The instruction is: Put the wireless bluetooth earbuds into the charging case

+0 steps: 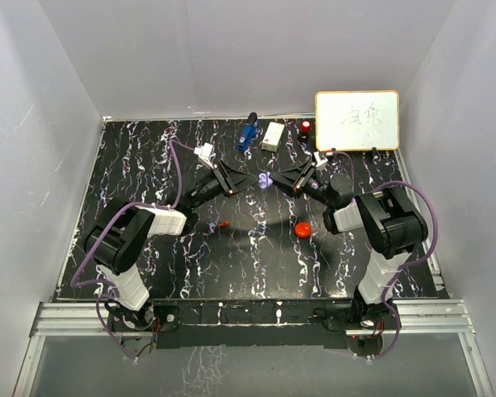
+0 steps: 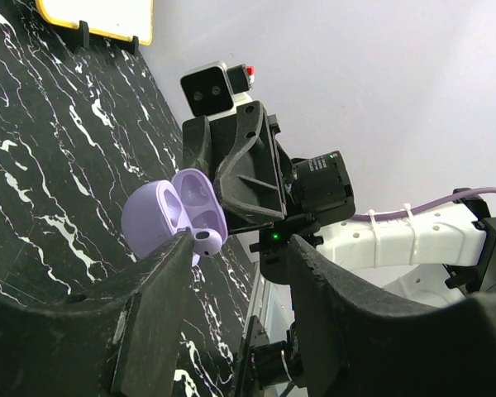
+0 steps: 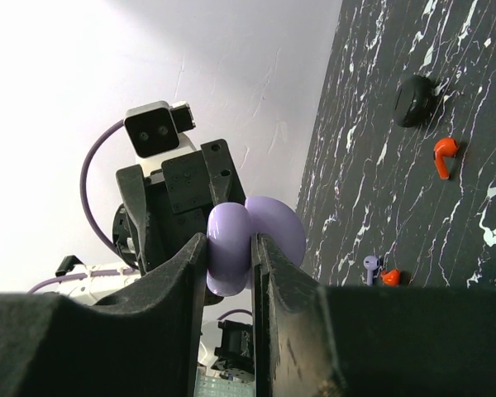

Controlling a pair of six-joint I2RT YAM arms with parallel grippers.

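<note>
A lilac charging case (image 1: 264, 179) is held in the air by my right gripper, shut on it; in the left wrist view its lid (image 2: 197, 198) stands raised, showing hollows inside. My left gripper is open at the case's near side, its fingertips close to the case; whether they touch I cannot tell. In the right wrist view a lilac earbud (image 3: 370, 269) lies on the table beside a small red piece (image 3: 391, 276), and a red earbud (image 3: 443, 157) lies farther off.
A red round object (image 1: 302, 230), a blue item (image 1: 248, 134), a white box (image 1: 273, 136), a red-capped bottle (image 1: 304, 130) and a whiteboard (image 1: 357, 120) are on the marble table (image 1: 182, 273). The front middle is mostly clear.
</note>
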